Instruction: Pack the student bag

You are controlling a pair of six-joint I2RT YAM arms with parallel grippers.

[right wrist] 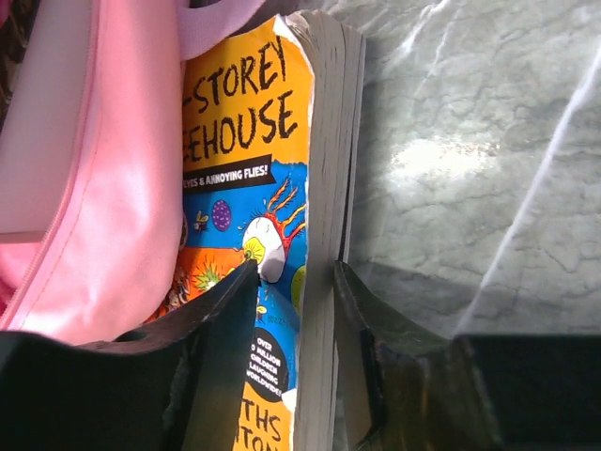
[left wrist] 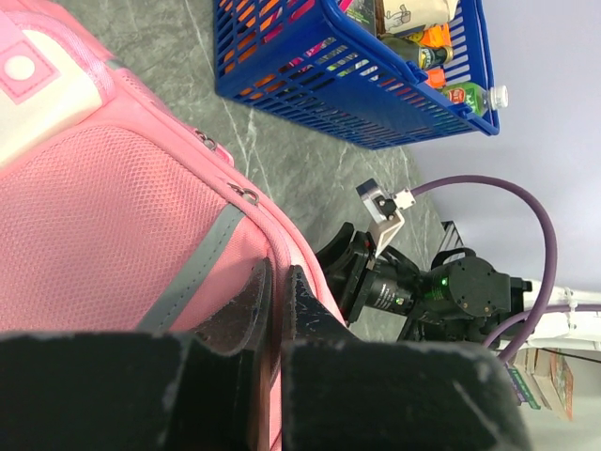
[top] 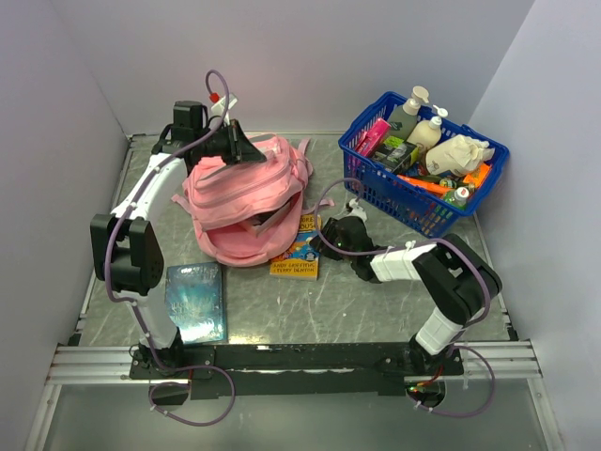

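Observation:
The pink bag [top: 239, 193] lies at the back left, its mouth partly open toward the front. In the left wrist view, my left gripper is shut on the piped, zipped edge of the bag [left wrist: 103, 225]. An orange-and-blue book [top: 297, 258] lies on the table against the bag's right front side, its upper left part hidden by pink fabric. My right gripper is part open at the book [right wrist: 272, 235]: one finger is over the cover, the other beyond the page edge. Whether both fingers touch it, I cannot tell.
A dark blue book [top: 195, 303] lies flat at the front left. At the back right stands a blue basket [top: 394, 193] full of bottles and packets. Bare table [top: 282, 319] shows in front of the bag.

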